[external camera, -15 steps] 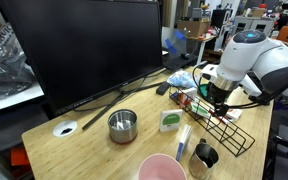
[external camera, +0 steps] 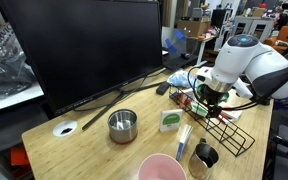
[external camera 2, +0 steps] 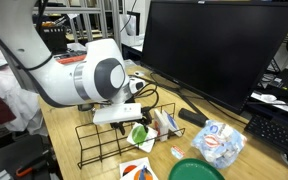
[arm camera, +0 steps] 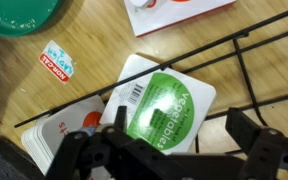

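Note:
My gripper stands open in the wrist view, its fingertips [arm camera: 122,116] on either side of a white card with a green oval marked "Vegetables" [arm camera: 168,112]. Nothing shows gripped between them. The card lies in the black wire rack [external camera 2: 89,153], whose thin bars cross the wrist view. How far the fingertips are above the card is hard to tell. Exterior view 1 shows the gripper [external camera: 213,108] over the rack's near-middle part. Beside the vegetables card are more white cards [arm camera: 59,135] with red pictures.
A green plate [external camera 2: 192,169] and a clear plastic bag [external camera 2: 218,145] lie outside the rack. On the table stand a metal pot [external camera: 123,125], a pink bowl [external camera: 162,167] and a metal cup [external camera: 202,158]. A large monitor [external camera: 89,45] blocks the back.
The arm has sunk slightly over the rack during the last second. The objects on the table look unmoved.

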